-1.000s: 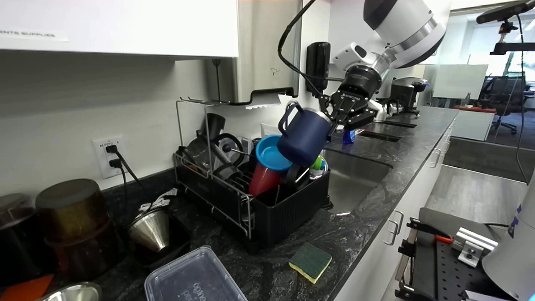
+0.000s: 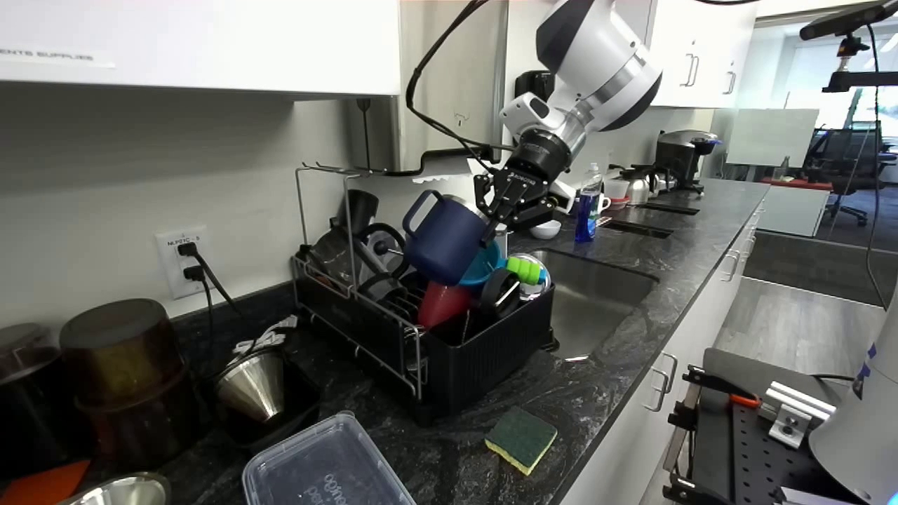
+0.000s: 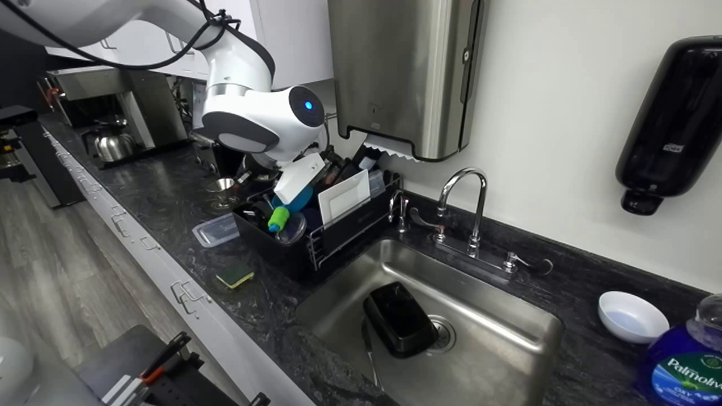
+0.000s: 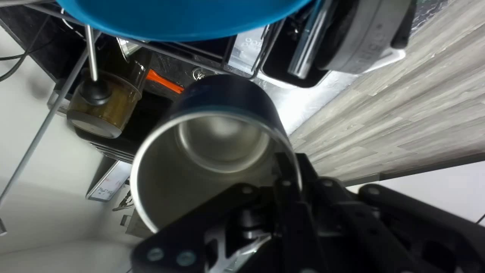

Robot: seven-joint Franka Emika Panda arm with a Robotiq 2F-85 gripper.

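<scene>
A dark blue mug point(image 2: 446, 240) hangs tilted above the dish rack point(image 2: 497, 370), its handle turned up toward the wall. My gripper point(image 2: 494, 220) is shut on the mug's rim. The wrist view looks into the mug's pale inside point(image 4: 222, 150), with one finger point(image 4: 287, 182) inside the wall and the other outside it. Beneath the mug in the rack are a red cup point(image 2: 443, 304) and a blue bowl-like piece point(image 2: 482, 265), partly hidden by the mug. In the second exterior view the arm hides the mug.
Pans and other dishes crowd the rack. A steel sink point(image 3: 474, 298) with a black container point(image 3: 399, 319) adjoins it. A sponge point(image 2: 522, 439) and a clear plastic lid point(image 2: 328, 467) lie in front. Overhead is a white cabinet point(image 2: 193, 46); a towel dispenser point(image 3: 399, 74) hangs above the rack.
The gripper and the mug have moved left in exterior view 1, farther over the rack. The mug now covers much of the blue piece, and the green-handled item shows more fully.
</scene>
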